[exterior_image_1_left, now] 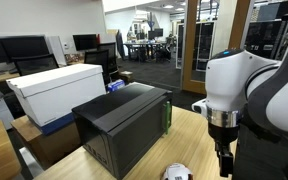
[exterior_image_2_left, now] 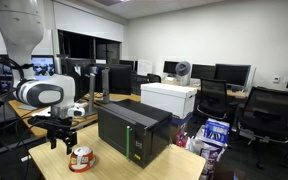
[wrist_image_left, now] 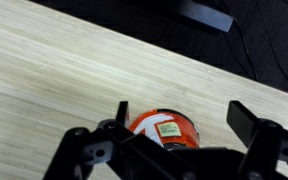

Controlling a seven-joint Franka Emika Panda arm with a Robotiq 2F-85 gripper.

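Note:
A round red-and-white item [wrist_image_left: 166, 128] with a small label on top, perhaps a tape roll or tin, lies on the light wooden table [wrist_image_left: 44, 75]. It shows whole in exterior view 2, as a red and white round thing [exterior_image_2_left: 81, 158], and is cut by the bottom edge in exterior view 1 [exterior_image_1_left: 177, 173]. My gripper is open above the table, its fingertips wide apart with nothing between them. In the wrist view the item sits low in the frame, partly covered by the gripper body. Exterior view 2 has the gripper [exterior_image_2_left: 61, 143] to the item's left, apart from it.
A black microwave-like box [exterior_image_2_left: 134, 132] stands on the table behind the item. Behind that is a white lidded box [exterior_image_2_left: 169, 98]. Bare table lies around the item on its near side. A dark edge with cables [wrist_image_left: 239, 45] borders the table in the wrist view.

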